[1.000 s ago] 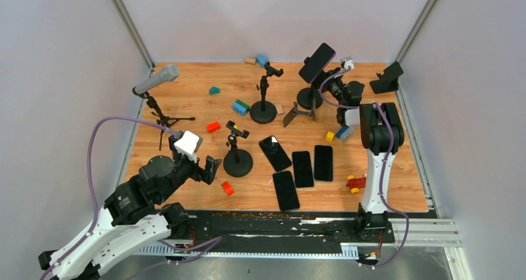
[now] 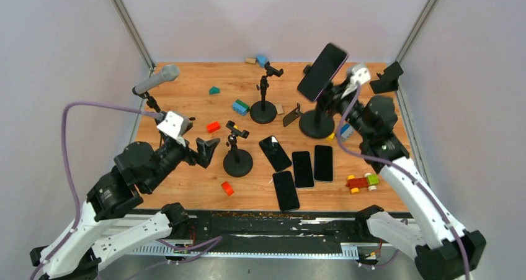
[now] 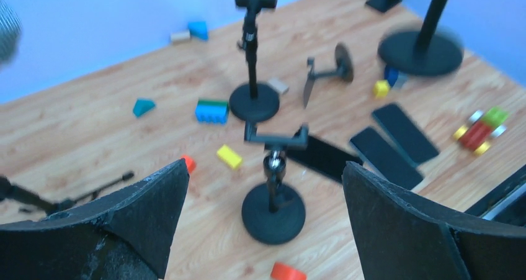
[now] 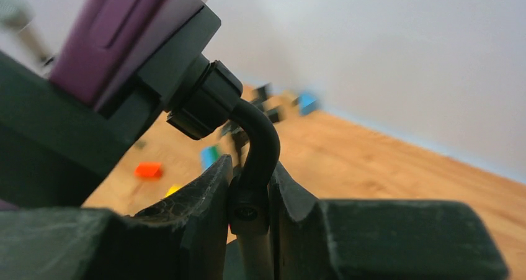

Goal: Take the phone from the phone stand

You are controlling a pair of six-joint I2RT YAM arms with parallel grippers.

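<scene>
In the top view a phone (image 2: pixel 322 69) in a purple case sits in the holder of a tall black stand with round base (image 2: pixel 316 125), raised at the right. My right gripper (image 2: pixel 329 97) is shut on the stand's curved pole; in the right wrist view the pole (image 4: pixel 254 143) is between its fingers and the purple phone case (image 4: pixel 105 44) rises above. My left gripper is open and empty, over the left-middle of the table by an empty holder stand (image 3: pixel 273 218).
Four loose phones (image 2: pixel 302 169) lie centre front. Other stands (image 2: pixel 263 111), a microphone on a tripod (image 2: pixel 162 76), toy blocks and a toy car (image 2: pixel 363 182) are spread around. The left-middle tabletop (image 2: pixel 186 187) has some free room.
The right arm, with stand and phone, moved up and to the front. The left arm has risen slightly forward from its earlier pose.
</scene>
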